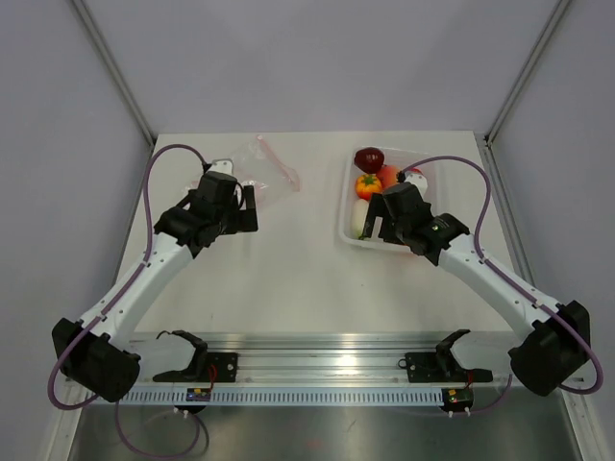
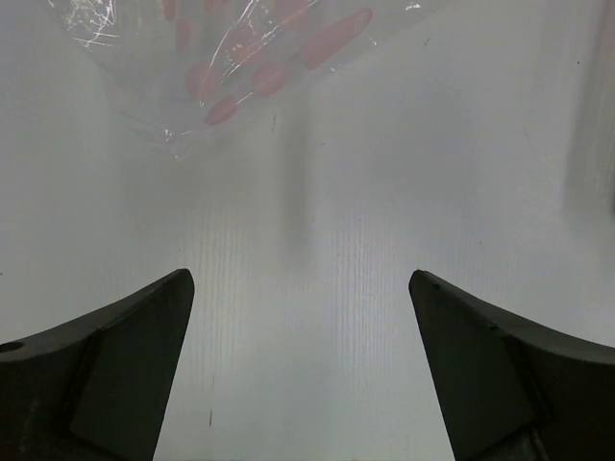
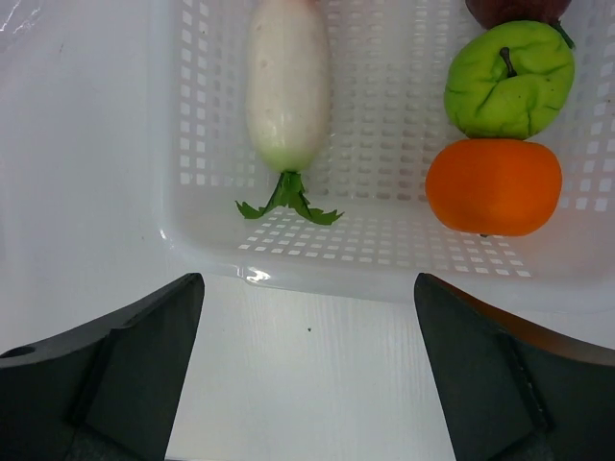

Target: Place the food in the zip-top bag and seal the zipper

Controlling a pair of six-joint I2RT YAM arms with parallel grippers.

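Observation:
A clear zip top bag with pink marks [image 1: 261,175] lies flat at the back left of the table; its lower part [image 2: 235,82] fills the top of the left wrist view. My left gripper [image 1: 242,209] hovers just in front of the bag, open and empty. Food sits in a white basket [image 1: 344,216]: a white radish [image 3: 288,86], an orange fruit [image 3: 493,186], a green pepper-like item [image 3: 509,82], a yellow-orange pepper [image 1: 368,186] and a dark red item [image 1: 369,159]. Over the basket's near edge stands my right gripper [image 1: 378,219], open, nothing between its fingers.
The white table [image 1: 279,288] is bare at the centre and front. The right arm hides part of the basket's right side in the top view. A metal rail [image 1: 317,351] runs along the table's front edge.

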